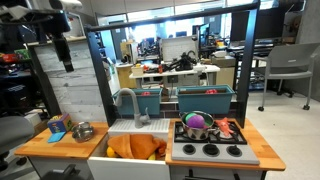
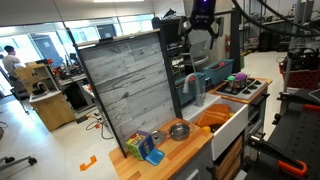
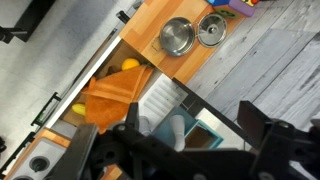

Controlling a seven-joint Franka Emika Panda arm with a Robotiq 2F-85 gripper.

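My gripper hangs high in the air, open and touching nothing, with its fingers apart. Below it is a white sink holding an orange cloth and a yellow item beside it. A silver pot rests on the wooden counter left of the sink, with a round lid-like piece next to it in the wrist view. On the stove at the right stands a pan with a purple object in it; a reddish item lies by it.
A colourful box and a blue item occupy the left counter. Behind the sink rise a grey faucet and teal bins. A grey plank wall and dark frame posts border the counter.
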